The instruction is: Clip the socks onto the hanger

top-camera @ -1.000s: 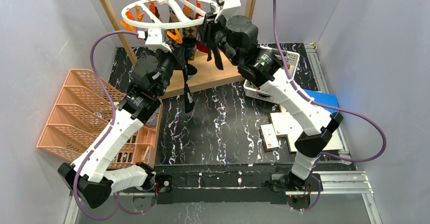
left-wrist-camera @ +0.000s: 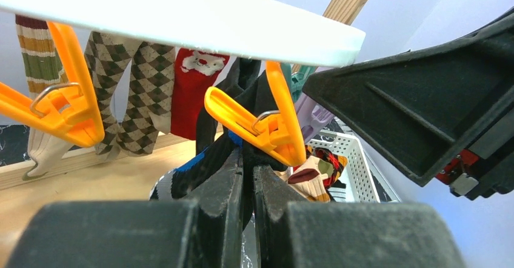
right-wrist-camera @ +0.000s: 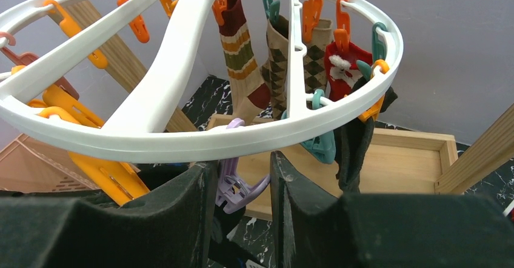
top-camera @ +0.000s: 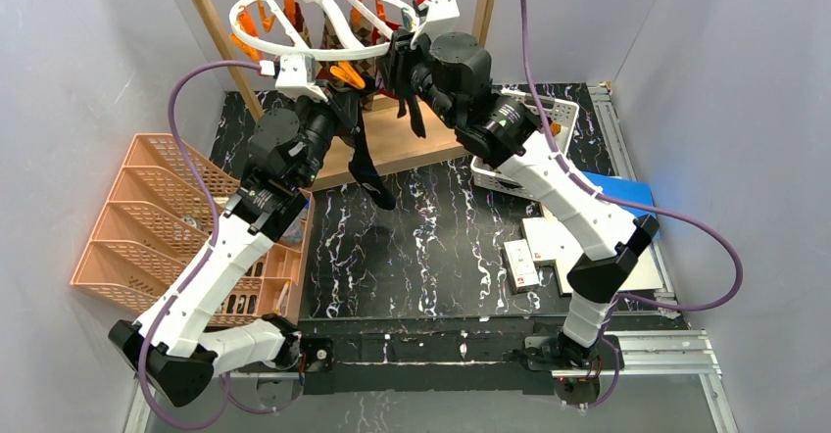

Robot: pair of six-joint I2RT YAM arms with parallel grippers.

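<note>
The white round hanger carries clips around its rim, several with socks below them. My left gripper is shut on a dark sock under an orange clip; the sock's lower part dangles at a slant in the top view. At the rim, my right gripper is shut on a purple clip, which hangs from the hanger. Whether any of the dark sock is inside that clip cannot be made out. Another dark sock hangs near the hanger's right side in the right wrist view.
A Santa sock and a striped sock hang at the back. Behind the right arm stands a white basket of socks. An orange crate is at the left. The dark tabletop in front is clear in the middle, with white boxes and a blue folder at the right.
The hanger and both grippers have shifted slightly left in the top view. The dangling end of the dark sock has swung to the right. Both grippers stay at the rim.
</note>
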